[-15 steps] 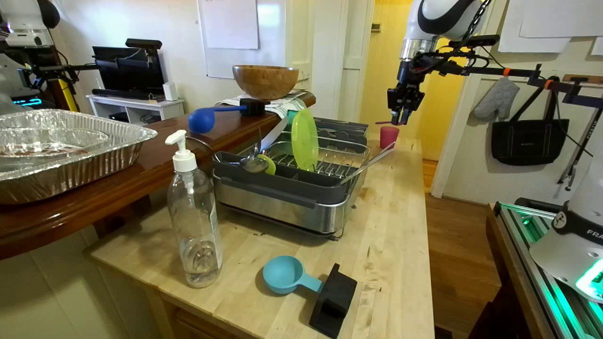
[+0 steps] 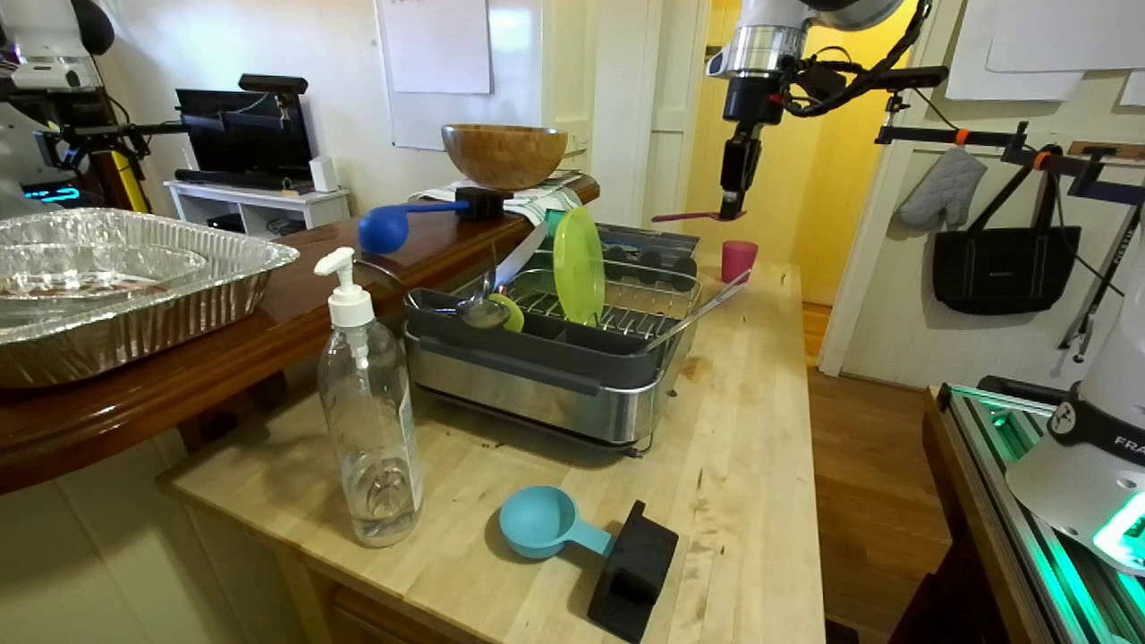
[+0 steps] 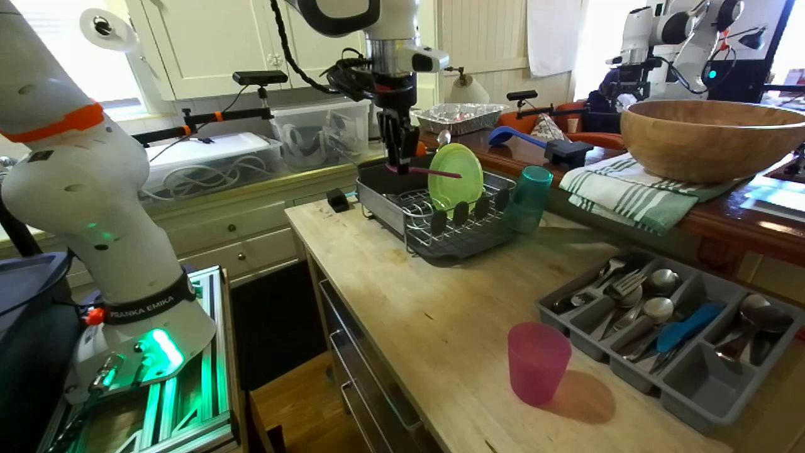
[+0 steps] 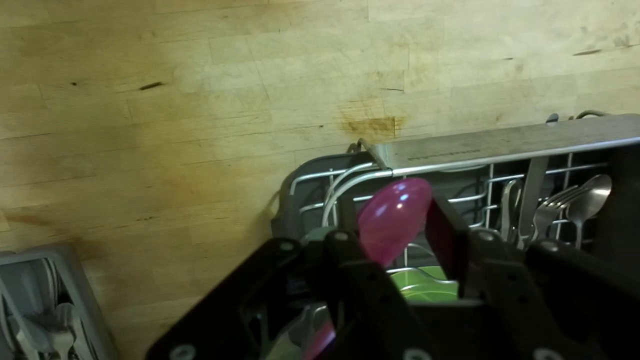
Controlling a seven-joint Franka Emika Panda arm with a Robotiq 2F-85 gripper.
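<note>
A pink spoon (image 4: 393,219) is held between the fingers of my gripper (image 2: 733,208), which is shut on it. Its bowl shows between the dark fingers in the wrist view, while part of its length is hidden behind them. From the side the spoon (image 3: 436,173) lies roughly level, well clear of the counter. The dish rack (image 4: 510,144) is below the gripper in the wrist view. A green plate (image 2: 580,266) stands upright in that rack, and forks, a spoon and other cutlery (image 4: 555,207) rest in it.
A grey cutlery tray (image 3: 690,396) and a pink cup (image 3: 537,362) occupy the counter's other end. A pump bottle (image 2: 370,440) and a blue measuring scoop (image 2: 542,522) stand before the rack. A teal cup (image 3: 530,200) is beside the rack. Bare wood runs alongside.
In exterior view 1, the gripper has shifted slightly left and turned, now appearing narrower. The pink spoon went with it, and more of its length shows to the left.
</note>
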